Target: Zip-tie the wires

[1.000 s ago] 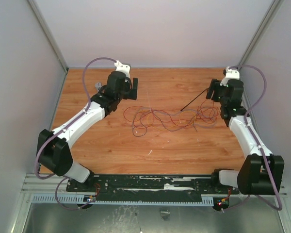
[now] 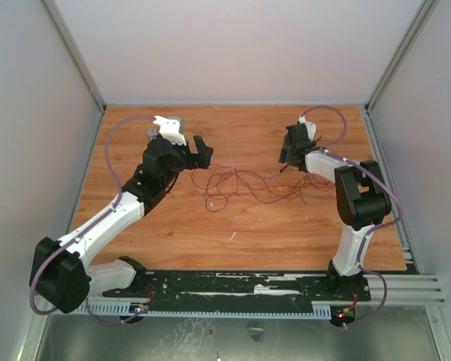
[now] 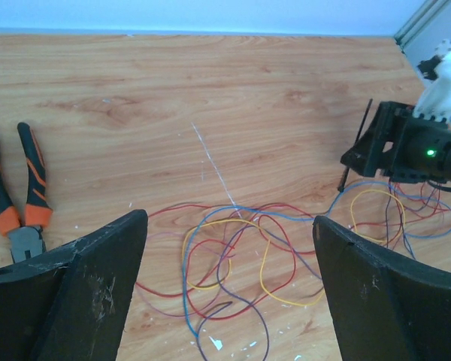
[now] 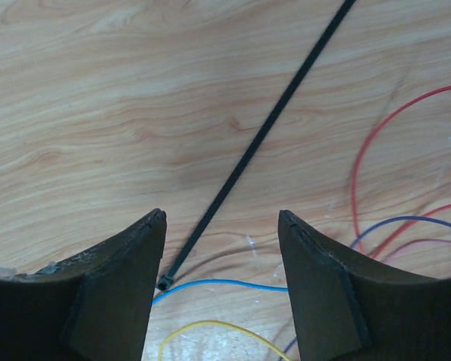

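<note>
A tangle of red, blue, yellow and purple wires (image 2: 237, 177) lies loose across the middle of the table. Beside it, a straight black zip tie (image 4: 244, 159) runs diagonally on the wood; its small head (image 4: 164, 282) is close to a blue wire. My right gripper is open above the zip tie, which passes between the fingers in that view without being gripped. In the top view this gripper covers most of the tie. My left gripper (image 2: 204, 150) stands open and empty over the table, behind and left of the wires, which show beyond its fingers (image 3: 83, 286).
Orange-and-black handled pliers (image 3: 22, 195) lie at the left of the table, partly hidden by the left arm from above. A thin whitish strip (image 3: 212, 162) lies behind the wires. The table's front (image 2: 210, 252) is mostly clear.
My right gripper has moved left and come over the black zip tie. The left gripper has shifted slightly left and toward the front. The wires look unmoved.
</note>
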